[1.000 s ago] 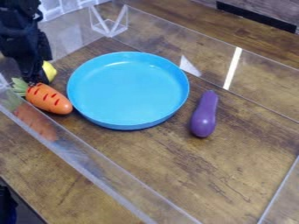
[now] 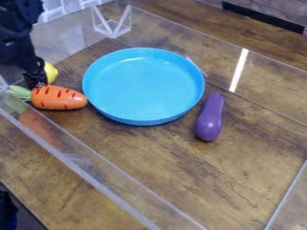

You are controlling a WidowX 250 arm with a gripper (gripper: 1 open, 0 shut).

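Observation:
My black gripper (image 2: 24,70) is at the upper left, low beside a yellow object (image 2: 49,70) that it partly hides; its fingertips are dark and hard to make out. An orange toy carrot (image 2: 57,99) with green leaves lies just below the gripper. A blue round plate (image 2: 144,113) sits in the middle, and a purple eggplant (image 2: 210,120) lies to its right.
Clear plastic walls run along the left and lower left. A small clear plastic bracket (image 2: 110,27) stands at the back left. The wooden floor (image 2: 180,180) is free at the front and right.
The plate has shifted slightly to the right. The carrot has turned flatter and moved a little right. The gripper has moved slightly.

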